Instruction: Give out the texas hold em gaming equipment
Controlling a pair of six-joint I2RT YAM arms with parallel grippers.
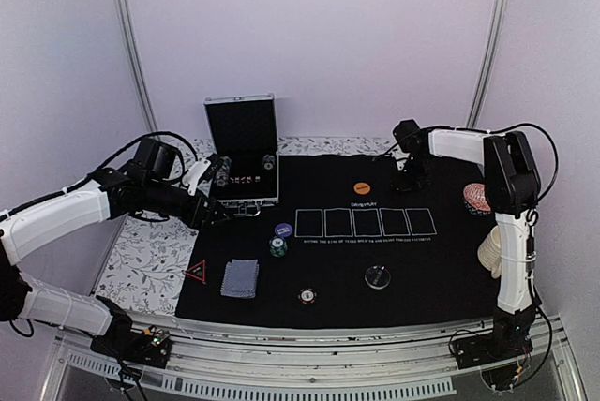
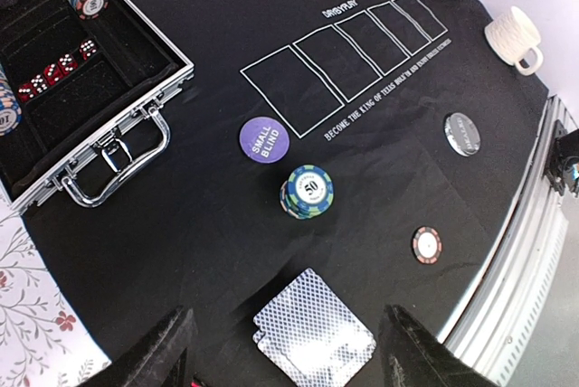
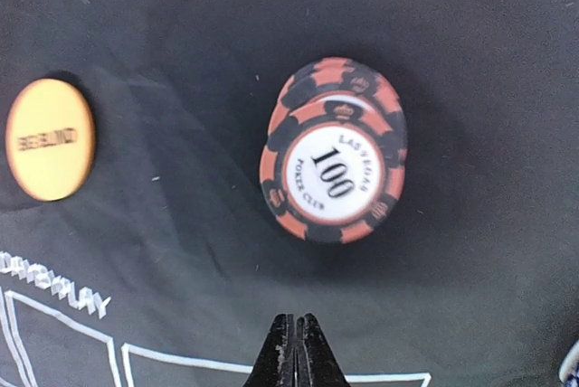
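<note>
In the right wrist view my right gripper is shut, with nothing showing between its narrow black fingers. Ahead of its tips is a leaning stack of red and black 100 chips (image 3: pixel 333 170) on the mat; from the top view the arm hides it. The orange big blind disc (image 3: pixel 50 139) lies beside the stack. My left gripper stands open and empty above a deck of cards (image 2: pixel 312 333). Farther out are a green and blue 50 chip stack (image 2: pixel 308 191), the purple small blind disc (image 2: pixel 264 139), a red-edged chip (image 2: pixel 426 245) and the clear dealer disc (image 2: pixel 462 134).
An open case (image 1: pixel 243 134) at the back left holds chips and red dice (image 2: pixel 60 68). Along the right edge are a patterned bowl (image 1: pixel 475 198) and a cream mug (image 1: pixel 491 251). Printed card boxes (image 1: pixel 366 223) mark the middle of the black mat, which is largely clear.
</note>
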